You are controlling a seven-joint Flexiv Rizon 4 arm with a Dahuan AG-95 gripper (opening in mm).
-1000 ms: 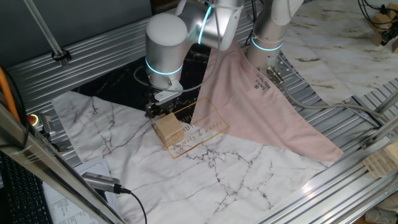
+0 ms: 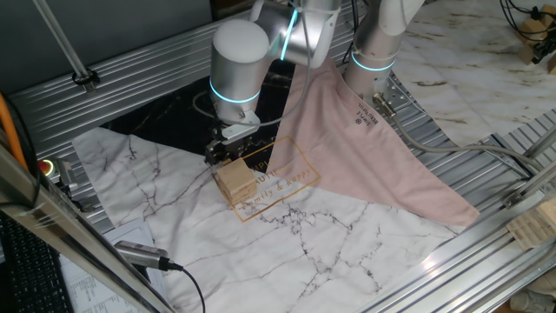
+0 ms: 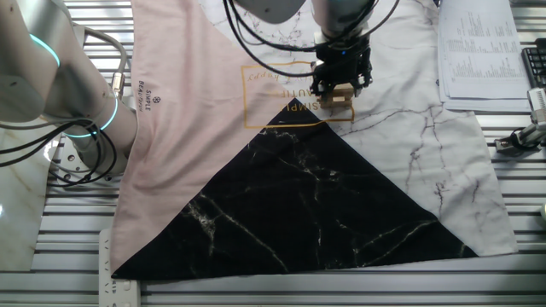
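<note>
A small stack of pale wooden blocks [image 2: 236, 183] stands on the patterned cloth [image 2: 174, 217], by the gold-printed frame, in exterior view 1. My gripper [image 2: 234, 152] hangs close behind the stack's upper end, pointing down. Seen from the other side in exterior view 2, the gripper [image 3: 341, 83] has its dark fingers spread apart, and part of the wooden blocks [image 3: 338, 96] shows below and between them. The gripper looks open. Whether a finger touches the wood cannot be told, as the gripper hides much of the stack there.
The cloth's pink part [image 2: 347, 148] and black part [image 3: 299, 205] lie bare. My own arm's grey column [image 2: 373, 65] rises at the back. Papers [image 3: 478, 51] and a cabled device [image 2: 143, 256] sit beyond the cloth. Free room lies on the white marbled area.
The arm and gripper have shifted slightly to the right and a little down in exterior view 1. The wooden blocks and the cloth stay where they were.
</note>
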